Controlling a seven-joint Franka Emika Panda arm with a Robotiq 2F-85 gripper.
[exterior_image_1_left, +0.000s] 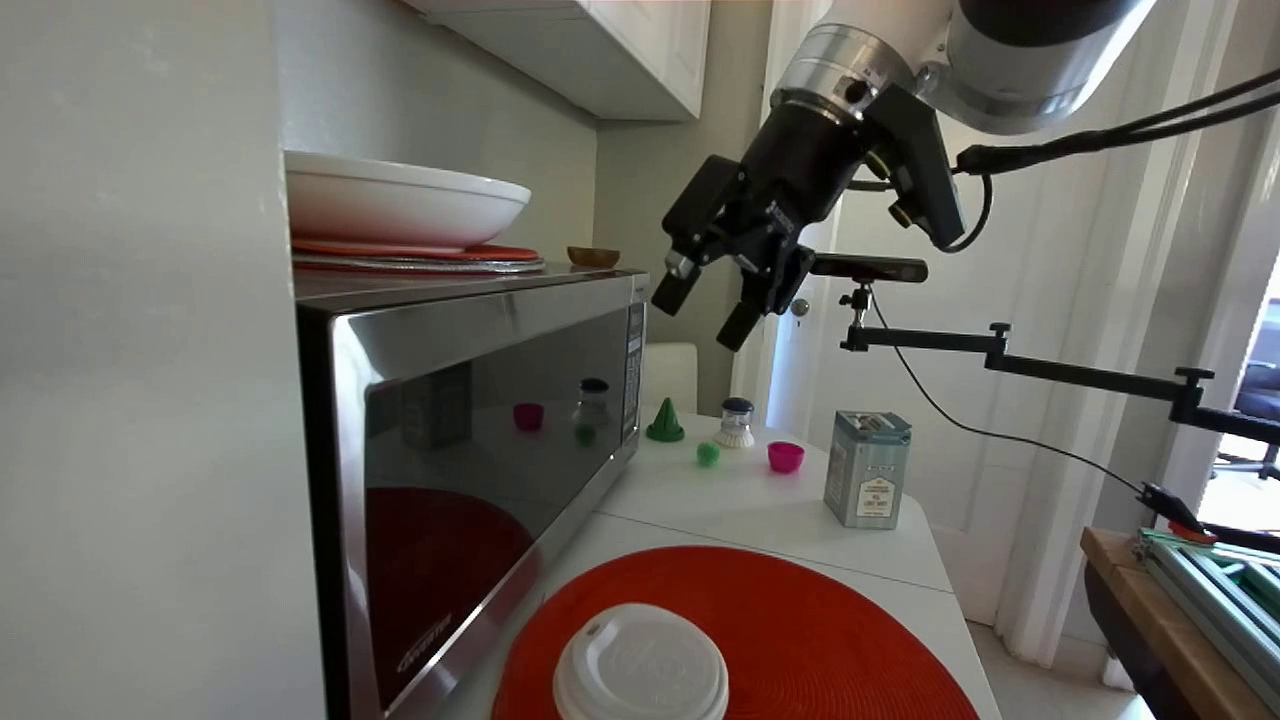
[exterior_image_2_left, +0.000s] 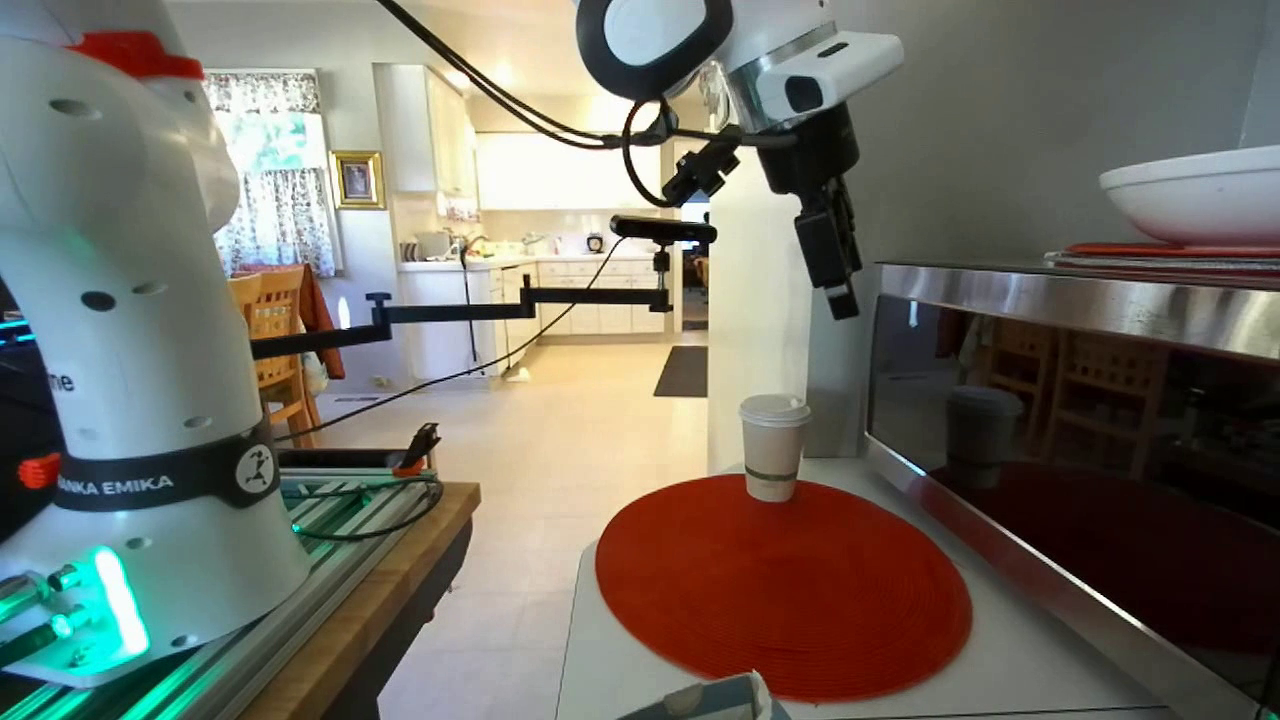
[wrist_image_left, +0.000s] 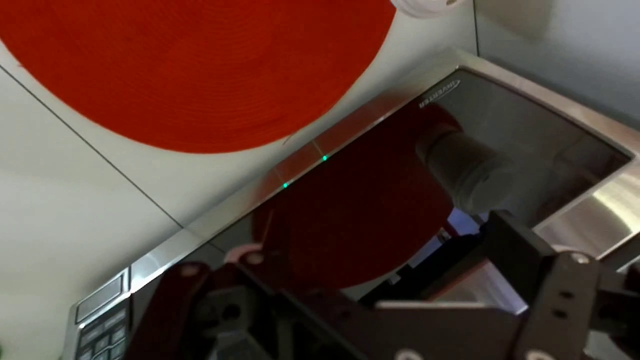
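Note:
My gripper (exterior_image_1_left: 708, 310) hangs high above the counter in front of the microwave (exterior_image_1_left: 480, 384), tilted, fingers open with nothing between them. In exterior view 2 the gripper (exterior_image_2_left: 845, 300) shows edge-on, above and in front of the white paper cup (exterior_image_2_left: 773, 450). That lidded cup stands upright on the round red mat (exterior_image_2_left: 768, 588); only its lid (exterior_image_1_left: 642, 666) shows well in exterior view 1. From the wrist, the gripper appears over the dark microwave door (wrist_image_left: 360, 210), which is shut and reflects mat and cup. A large white bowl (exterior_image_1_left: 396, 202) rests on red placemats atop the microwave.
Beyond the mat stand a green cone (exterior_image_1_left: 665, 422), a small green ball (exterior_image_1_left: 708, 455), a dark-topped jar (exterior_image_1_left: 737, 422), a pink cup (exterior_image_1_left: 786, 456) and a grey box (exterior_image_1_left: 869, 469). A small wooden bowl (exterior_image_1_left: 593, 257) sits atop the microwave. A camera arm (exterior_image_1_left: 1020, 360) crosses the right side.

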